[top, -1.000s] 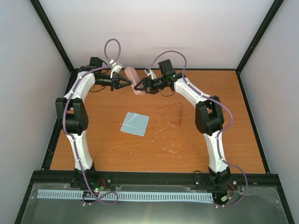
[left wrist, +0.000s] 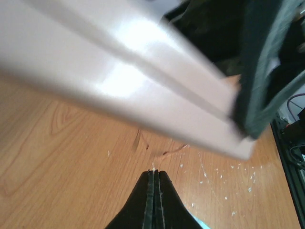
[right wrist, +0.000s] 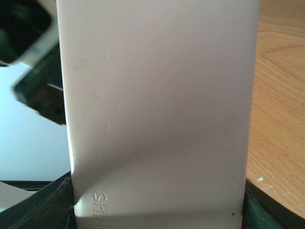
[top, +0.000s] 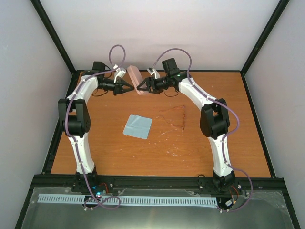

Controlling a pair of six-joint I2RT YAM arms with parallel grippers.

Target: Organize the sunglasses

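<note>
A pale pink sunglasses case [top: 134,76] is held up between the arms near the back of the table. My right gripper [top: 143,87] is shut on it; in the right wrist view the case [right wrist: 157,109] fills the middle, with raised lettering near its lower left. In the left wrist view the case [left wrist: 119,71] crosses the upper frame, blurred. My left gripper [top: 131,88] is just left of the case, shut with nothing showing between its fingertips. A light blue cloth [top: 137,126] lies flat on the table, left of centre.
The wooden table [top: 95,152] is otherwise mostly clear, with light scratches right of the cloth. Dark frame rails and pale walls border it at the back and sides.
My left gripper has moved down beside the case. The case in my right gripper has shifted very slightly toward the back.
</note>
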